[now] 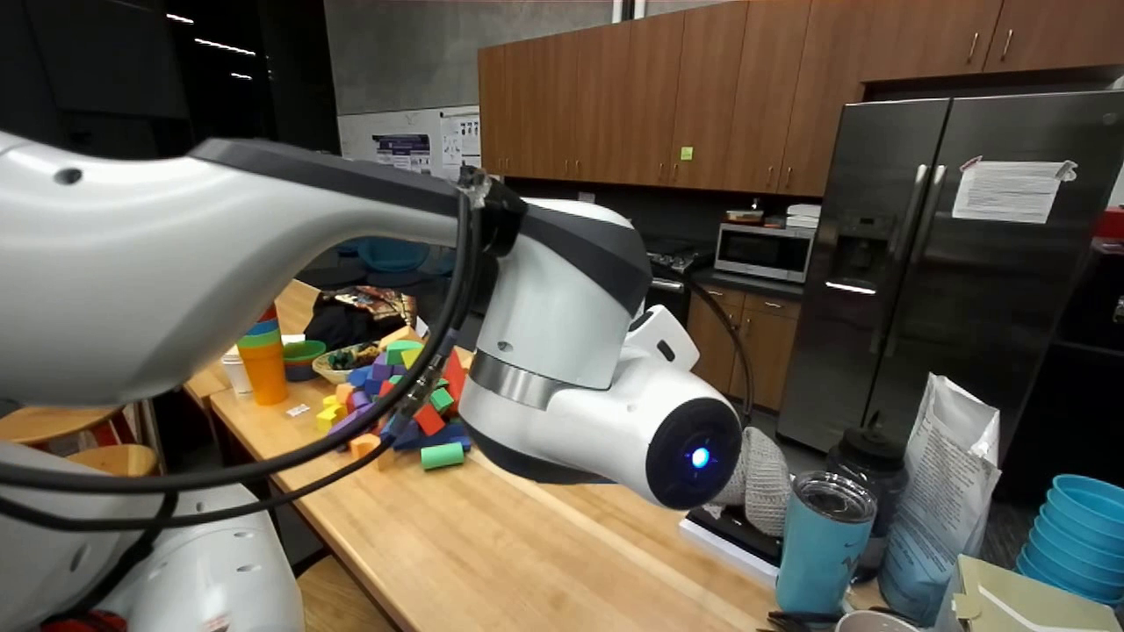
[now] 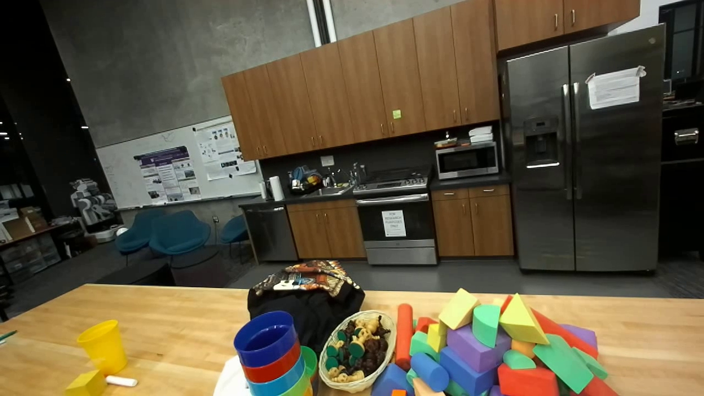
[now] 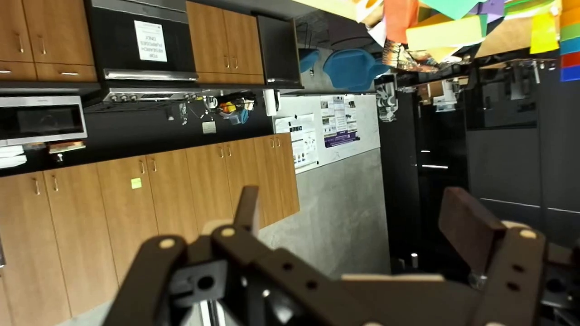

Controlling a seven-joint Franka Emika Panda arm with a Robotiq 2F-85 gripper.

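Observation:
In the wrist view my gripper stands open, its two dark fingers [image 3: 468, 231] wide apart. Between them shows only the distant wall and dark room, with nothing held. The arm's white wrist [image 1: 632, 421] is raised over the table in exterior view 1 and hides the gripper there. A heap of colored foam blocks [image 1: 429, 411] lies on the table left of the wrist, partly covered by the arm and cables. Those blocks [image 3: 443, 33] appear along the top edge of the wrist view, away from the fingers.
Stacked cups [image 1: 269, 369] and a wicker basket [image 2: 359, 383] of small pieces sit beside the blocks. A blue tumbler [image 1: 827, 542], grey cloth [image 1: 766, 486] and silver bag [image 1: 938, 495] crowd the right end. The middle of the wooden table [image 1: 506, 558] is bare.

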